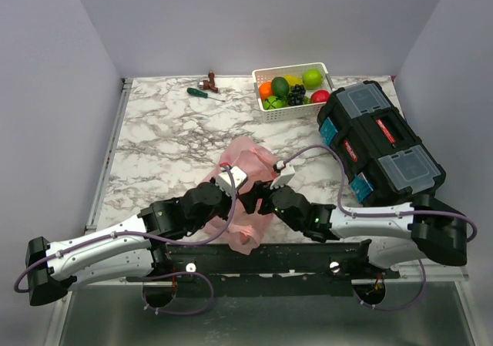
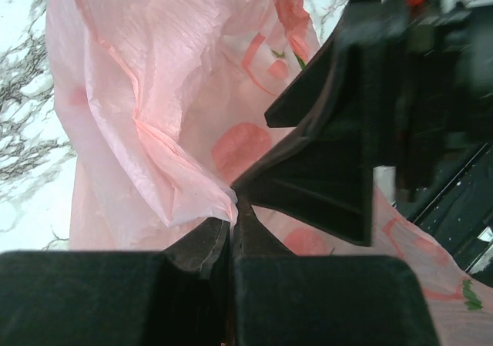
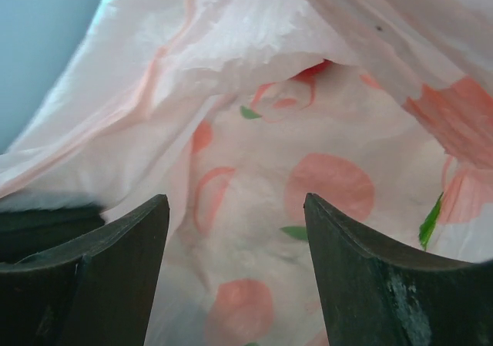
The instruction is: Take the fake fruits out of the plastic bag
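Note:
A crumpled, translucent pink bag (image 1: pixel 246 157) with a red and green print lies under both hands at the front of the table. My left gripper is shut on a gathered fold of the bag (image 2: pixel 166 169). The right gripper stands open, its fingers (image 3: pixel 127 257) apart at the bag's printed plastic (image 3: pixel 262 146), with nothing clamped between them. From the left wrist, the right fingers (image 2: pixel 323 184) reach in close beside the held fold. Inside the bag no fruit can be made out clearly. Fake fruits (image 1: pixel 280 86) fill a basket at the back.
The white basket (image 1: pixel 296 113) stands at the back right. A black toolbox (image 1: pixel 377 142) takes up the right side. A green-handled screwdriver (image 1: pixel 199 93) and a brown tool (image 1: pixel 208 82) lie at the back left. Marble tabletop (image 1: pixel 162 146) is clear on the left.

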